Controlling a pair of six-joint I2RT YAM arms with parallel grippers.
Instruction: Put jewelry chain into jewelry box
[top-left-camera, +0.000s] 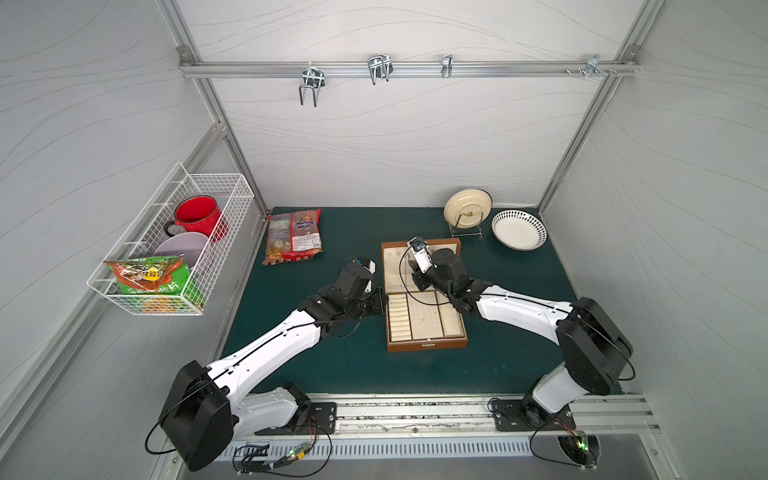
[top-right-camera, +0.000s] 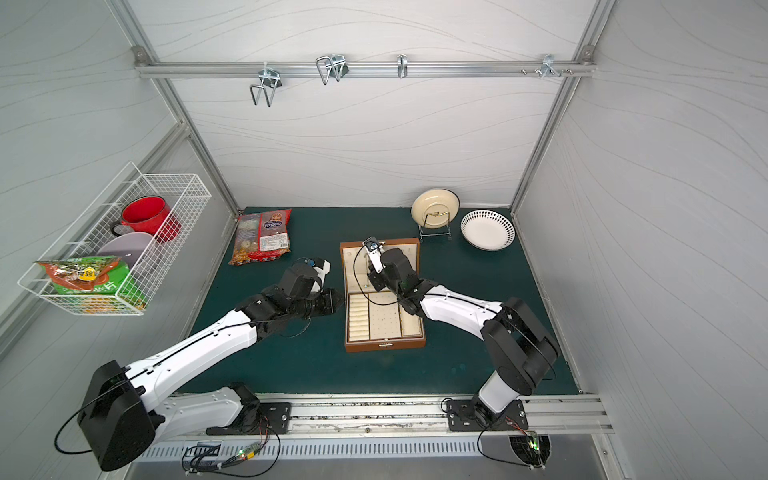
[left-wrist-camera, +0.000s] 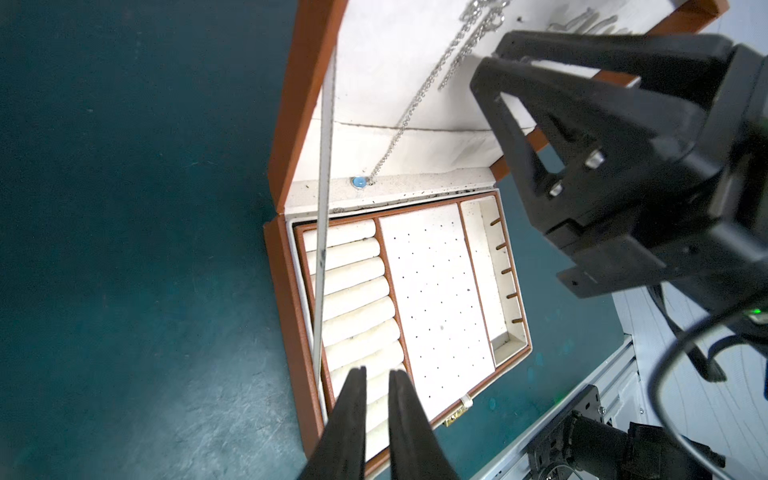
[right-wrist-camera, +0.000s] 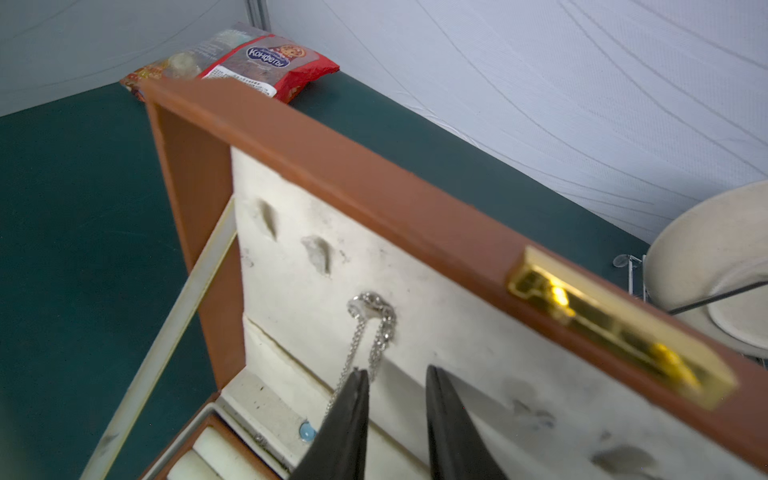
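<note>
A thin silver chain hangs from a hook on the white inner face of the raised lid, its lower end by a small blue piece. The wooden jewelry box stands open on the table. My right gripper is in front of the lid, below the hooked part of the chain, fingers parted, nothing held. At the box's left side, my left gripper is part open and empty, with ring rolls beyond its fingertips. The right arm hides the chain in the top left view.
A metal lid stay runs along the box's left side. A candy bag lies back left; a plate on a stand and a white bowl stand back right. The table's front is clear.
</note>
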